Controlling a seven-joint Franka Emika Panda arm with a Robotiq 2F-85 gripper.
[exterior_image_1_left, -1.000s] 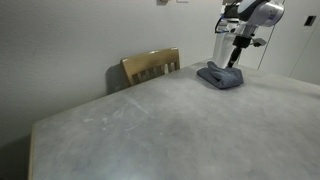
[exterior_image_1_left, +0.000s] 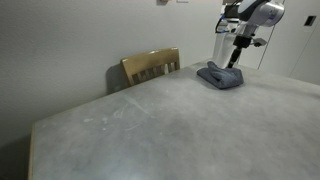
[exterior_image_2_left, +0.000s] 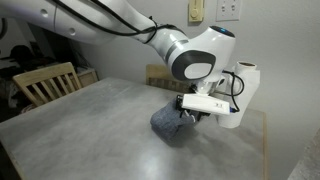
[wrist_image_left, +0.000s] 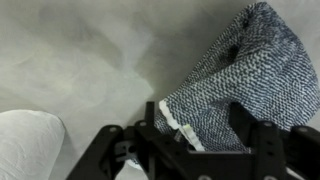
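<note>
A dark blue-grey cloth (exterior_image_1_left: 219, 75) lies bunched on the table near its far right end. In exterior view 2 the same cloth (exterior_image_2_left: 172, 122) is partly covered by my gripper (exterior_image_2_left: 190, 116). Seen from the wrist, the cloth (wrist_image_left: 270, 75) is folded, with a pale edge strip running between the fingers. My gripper points down at the cloth with its two dark fingers (wrist_image_left: 239, 118) standing apart. The fingertips are at or just over the fabric; whether they touch it is hard to tell.
A white rounded object (exterior_image_2_left: 238, 98) stands close beside the arm, also at the wrist view's lower left. Wooden chairs (exterior_image_1_left: 150, 66) stand at the table's edges. Most of the grey table (exterior_image_1_left: 130, 125) is bare. A wall is behind.
Almost nothing differs in exterior view 1: arm and cloth keep about the same place over the last second.
</note>
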